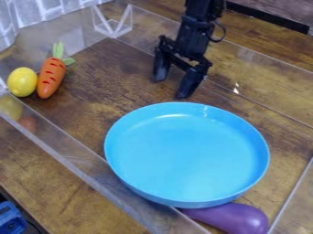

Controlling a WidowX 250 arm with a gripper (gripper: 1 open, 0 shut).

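The black robot gripper (174, 73) hangs at the top centre of the camera view, over the wooden floor of a clear-walled bin. Its two fingers are spread open, and nothing shows between them. Below it lies a large blue plate (186, 152). At the left side are an orange carrot (51, 77) with a green top and a yellow lemon-like object (21, 81). A purple eggplant (230, 218) lies at the bottom right, partly behind the plate.
Transparent walls surround the area. The wooden floor (98, 96) is bare between the carrot and the gripper, and also to the gripper's right. A blue object (7, 219) sits outside at the lower left.
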